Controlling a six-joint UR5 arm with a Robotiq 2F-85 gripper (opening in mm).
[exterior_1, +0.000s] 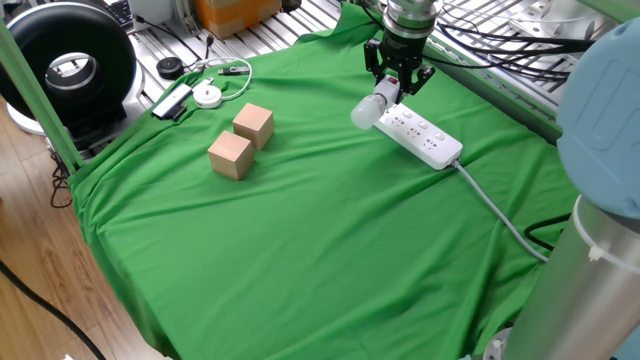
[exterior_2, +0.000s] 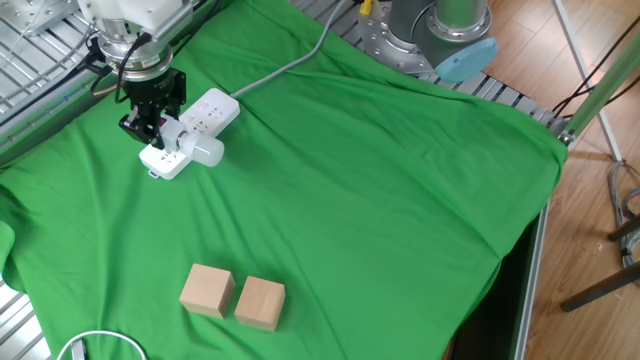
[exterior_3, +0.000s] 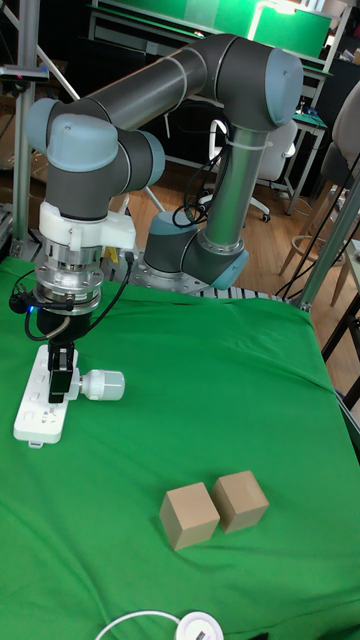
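A white bulb (exterior_1: 368, 111) with a white holder and a small red switch (exterior_1: 392, 81) sits at the end of a white power strip (exterior_1: 428, 141). My gripper (exterior_1: 393, 88) points down there, its black fingers closed about the holder. The bulb (exterior_2: 207, 150) sticks out sideways, roughly level, past one long side of the strip (exterior_2: 212, 112). In the third view a black finger (exterior_3: 62, 375) stands in front of the holder, with the bulb (exterior_3: 104, 385) to its right. Whether the holder's prongs are in a socket is hidden.
Two wooden cubes, one (exterior_1: 231, 156) nearer and one (exterior_1: 254, 125) behind, stand close together on the green cloth (exterior_1: 300, 250). A white puck with a cable (exterior_1: 207, 95) lies at the table's edge. The strip's grey cord (exterior_1: 500, 215) runs toward the arm's base. Mid-cloth is free.
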